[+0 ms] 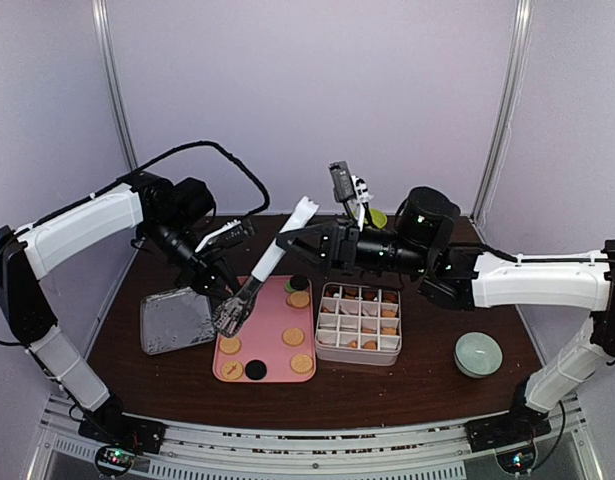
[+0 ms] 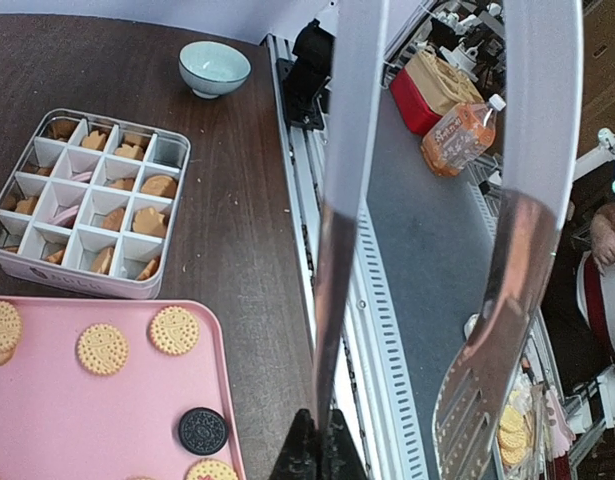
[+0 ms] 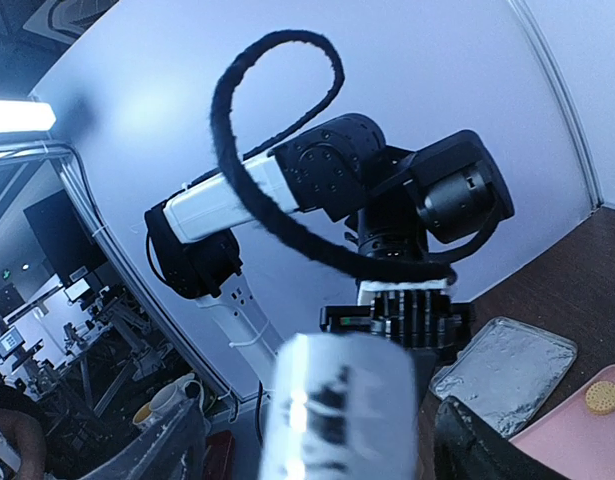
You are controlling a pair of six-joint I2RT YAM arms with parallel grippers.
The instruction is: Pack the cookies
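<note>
The tongs (image 1: 273,256), with white handles and slotted metal heads, hang tilted over the pink tray (image 1: 277,372). My left gripper is shut on one thin metal blade of them. My right gripper (image 1: 305,238) is around the upper handle end; in the right wrist view gaps show between the white handle (image 3: 337,410) and the dark fingers (image 3: 472,445), so it is open. Round cookies (image 1: 300,363) and a dark cookie (image 2: 202,431) lie on the tray. The divided box (image 1: 359,353) holds cookies in several compartments, some shaped. Its far edge is in plain view.
A silver metal tray (image 1: 175,322) lies left of the pink tray. A pale green bowl (image 1: 478,354) stands at the right. Bare dark table (image 1: 422,375) shows between box and bowl. The arms reach close together over the table.
</note>
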